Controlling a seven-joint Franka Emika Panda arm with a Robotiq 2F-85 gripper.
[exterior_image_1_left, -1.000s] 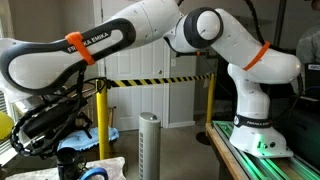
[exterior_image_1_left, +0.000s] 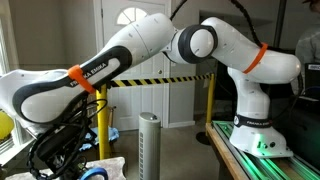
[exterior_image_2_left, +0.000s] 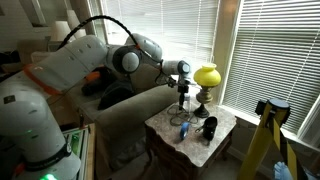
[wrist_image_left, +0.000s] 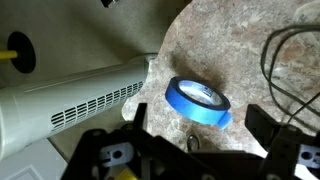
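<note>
A roll of blue tape (wrist_image_left: 197, 101) lies flat on the mottled tabletop (wrist_image_left: 190, 50) in the wrist view, its white core showing. My gripper is above it, with dark fingers (wrist_image_left: 262, 125) wide apart on either side and nothing held. In exterior view 1, the tape roll (exterior_image_1_left: 95, 174) is at the bottom edge, just right of my dark wrist. The same roll (exterior_image_2_left: 184, 131) is a small blue spot near the table's middle in exterior view 2, with my gripper (exterior_image_2_left: 184, 100) higher up and farther back.
Black cable (wrist_image_left: 284, 75) loops across the table beside the tape. A black cup (exterior_image_2_left: 209, 127) and a yellow-topped lamp (exterior_image_2_left: 207, 77) also stand on this small table. Beyond its edge rises a white tower unit (exterior_image_1_left: 149, 145). Bare tabletop surrounds much of the tape.
In exterior view 1, my arm has come lower and rightward, bringing the wrist closer to the tape. The tape appears unmoved.
</note>
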